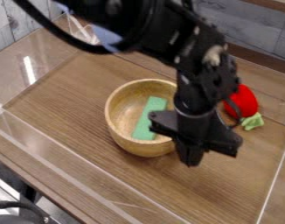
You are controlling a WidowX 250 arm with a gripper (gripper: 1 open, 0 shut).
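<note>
A tan bowl (121, 110) sits mid-table with a green block (145, 125) inside, partly hidden behind the black gripper (200, 144). The gripper is low over the right front of the bowl, shut, with nothing visible between its fingers; whether it touches the bowl is unclear. A red object with a green top (242, 99) lies to the right, partly behind the arm.
The wooden table (58, 105) is clear at the left and in the front right. A wall and the table's edge run along the back, and dark cables show at the lower left corner.
</note>
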